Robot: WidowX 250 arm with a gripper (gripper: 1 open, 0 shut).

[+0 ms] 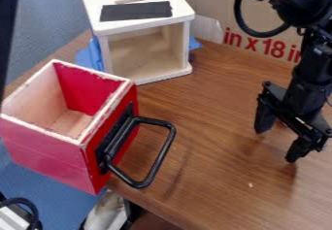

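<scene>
The black gripper [275, 137] hangs low at the right of the camera view, just over the wooden table [208, 190], its two dark fingers apart. Whether anything lies between or behind them is too dark and small to tell. A red wooden box [43, 145] with a pale, empty-looking interior and a large black handle [157, 164] stands at the left.
A white wooden box [180, 49] with an open front and a dark strip on top stands at the back, on blue material. A cardboard panel [231, 11] with red print backs the table. The centre and front right of the table are clear.
</scene>
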